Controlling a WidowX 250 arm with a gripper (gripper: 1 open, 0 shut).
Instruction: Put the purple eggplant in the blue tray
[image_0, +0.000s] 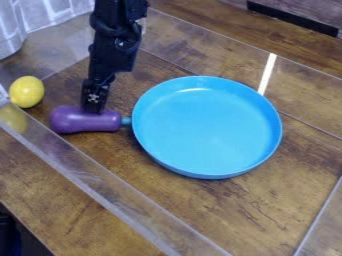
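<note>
The purple eggplant lies on the wooden table just left of the blue tray, its stem end touching or nearly touching the tray's rim. Coming down from the top, my dark gripper has its fingertips at the eggplant's far upper edge, overlapping it in this view. Whether they touch it, and how far apart the fingers stand, cannot be made out. The tray is round, shallow and empty.
A yellow egg-shaped object sits left of the eggplant. A clear plastic wall runs diagonally across the near left. Bare table extends right of the tray.
</note>
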